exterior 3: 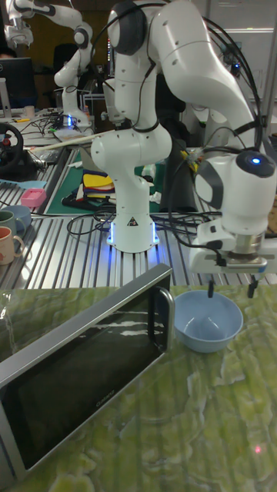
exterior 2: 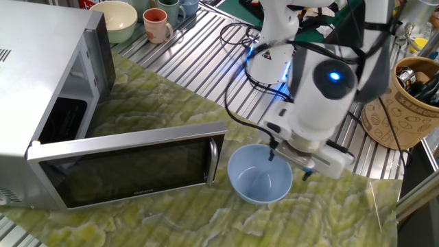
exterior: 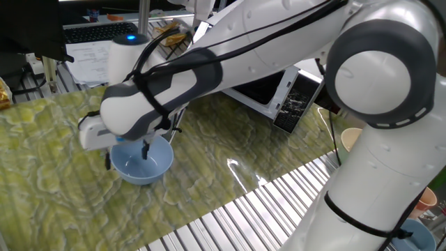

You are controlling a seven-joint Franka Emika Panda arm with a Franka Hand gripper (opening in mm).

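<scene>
A light blue bowl (exterior: 142, 162) stands upright on the green marbled mat, and it looks empty. My gripper (exterior: 127, 156) hangs over its rim with the fingers spread wide and nothing between them. From the second exterior view, one fingertip of the gripper (exterior 2: 289, 165) is above the bowl's (exterior 2: 259, 180) rim and the other lies outside it. In the third exterior view the gripper (exterior 3: 231, 288) is over the right part of the bowl (exterior 3: 208, 328). Whether a finger touches the rim, I cannot tell.
A microwave (exterior 2: 41, 75) stands beside the bowl, its door (exterior 2: 137, 165) swung open close to the bowl's side. Behind it are a cream bowl (exterior 2: 118, 20) and mugs (exterior 2: 157, 26). A utensil pot (exterior 2: 392, 110) stands on the arm's other side. Much of the mat (exterior: 49, 167) is free.
</scene>
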